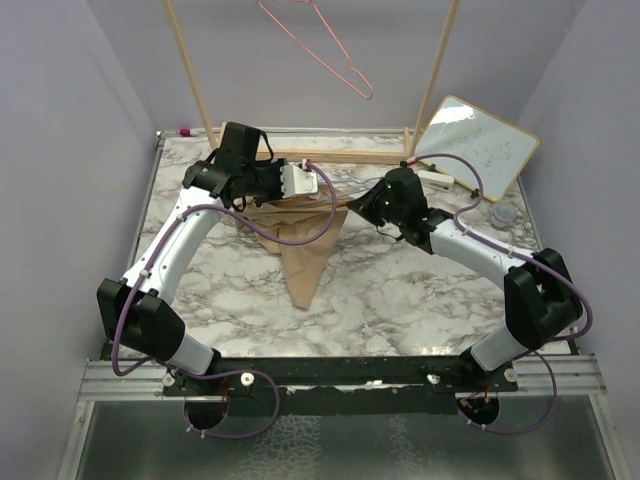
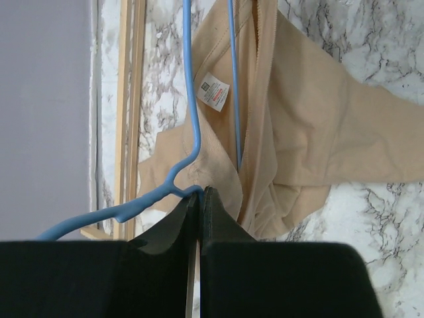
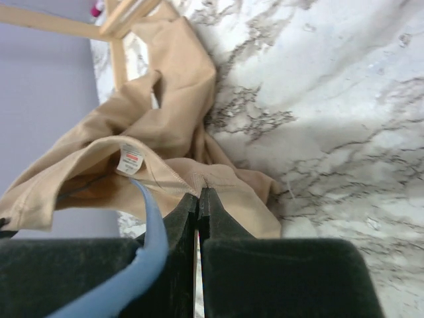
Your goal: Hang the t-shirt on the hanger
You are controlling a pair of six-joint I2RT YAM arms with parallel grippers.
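My left gripper is shut on the blue hanger (image 2: 165,187), seen in the left wrist view with one long bar running up beside the tan t-shirt (image 2: 331,126). A second blue bar lies inside the shirt near its white label. In the top view the shirt (image 1: 305,265) hangs under the left arm and stretches right toward my right gripper (image 1: 355,205). In the right wrist view that gripper is shut on the shirt's hemmed edge, with the blue hanger passing close in front and into the shirt's opening.
A wooden rack stands at the back with a pink hanger (image 1: 340,60) overhead. A whiteboard (image 1: 475,140), a white bar and a small round lid (image 1: 502,213) sit at the right. The marble table is clear at the front.
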